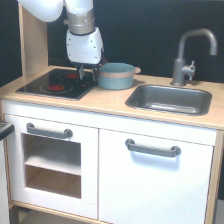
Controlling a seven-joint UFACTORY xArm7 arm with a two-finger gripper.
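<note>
The white robot gripper point(87, 68) hangs at the back of the toy kitchen, over the right part of the black stovetop point(55, 87), just left of a teal pot point(116, 80). The pot stands on the wooden counter beside the stovetop. The gripper's dark fingertips are small and partly lost against the dark background, so whether they are open, shut or touching the pot's edge I cannot tell.
A metal sink point(170, 99) with a tall faucet point(181, 62) is on the right. Below the counter point(130, 116) are a closed oven door, with a shelf showing through its window, and a white cabinet door point(150, 180). The stovetop's front is clear.
</note>
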